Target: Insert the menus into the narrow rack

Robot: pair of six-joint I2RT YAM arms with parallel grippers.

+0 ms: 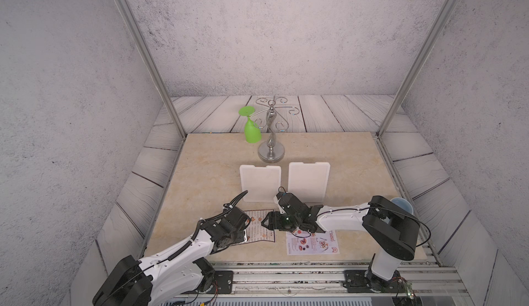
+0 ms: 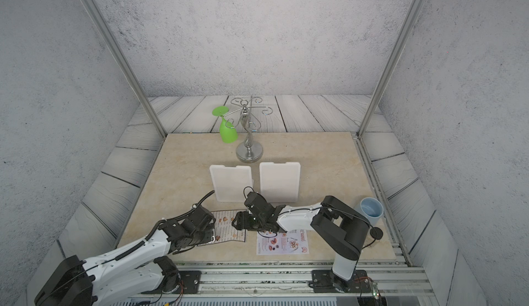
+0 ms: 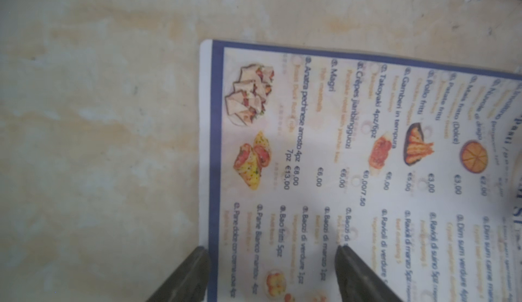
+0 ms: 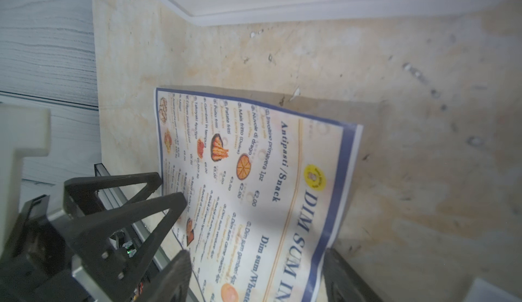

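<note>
A dim sum menu (image 1: pixel 259 224) (image 4: pixel 250 204) lies on the table, its edge lifted slightly in the right wrist view. My left gripper is open above its left end, fingers apart over the sheet. My right gripper is open over the menu's right end, fingers either side of printed paper near the border. A second menu (image 1: pixel 311 245) (image 2: pixel 282 244) lies to the right under my right arm. Two white upright boards (image 1: pixel 260 182) (image 1: pixel 308 180) stand behind the menus.
Behind the boards stand a metal holder (image 1: pixel 271 151) and a green glass (image 1: pixel 251 132) at its left. A blue cup (image 2: pixel 371 208) sits at the table's right edge. The table (image 1: pixel 204 162) is bare at back left and right.
</note>
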